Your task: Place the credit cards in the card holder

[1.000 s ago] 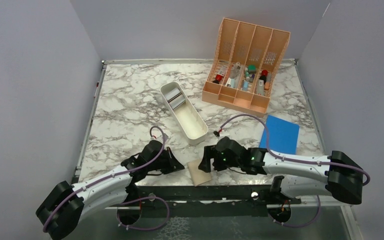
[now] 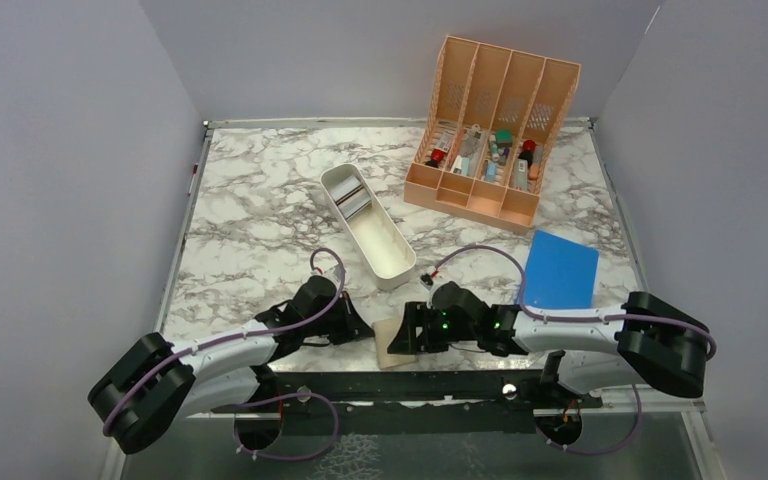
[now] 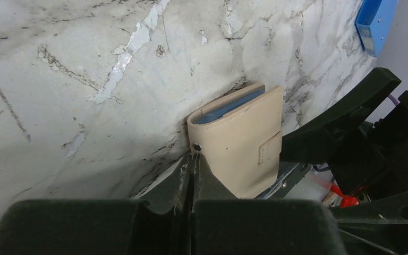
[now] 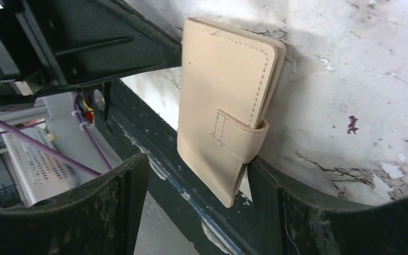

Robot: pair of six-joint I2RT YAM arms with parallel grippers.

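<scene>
The beige folded card holder point(image 2: 386, 340) lies at the table's front edge, between both arms. In the left wrist view, something blue point(image 3: 228, 109) shows inside its fold; whether it is a card or a lining I cannot tell. My left gripper is shut, its tips at the holder's folded edge, with nothing visible between them. My right gripper stands part open at the strap side of the card holder point(image 4: 220, 98). One right finger point(image 4: 265, 186) is against or very close to the strap; the other is apart from the holder. No loose credit cards can be made out.
A long cream tray point(image 2: 388, 258) with grey items at its far end stands behind the grippers. Farther back is an orange compartment rack point(image 2: 470, 203) of small goods. A flat blue object point(image 2: 562, 270) lies at right. The table's left side is clear.
My right gripper has come lower and nearer the front edge, over the holder. The holder has turned slightly and sits straighter. My left gripper has shifted a little right, up against the holder.
</scene>
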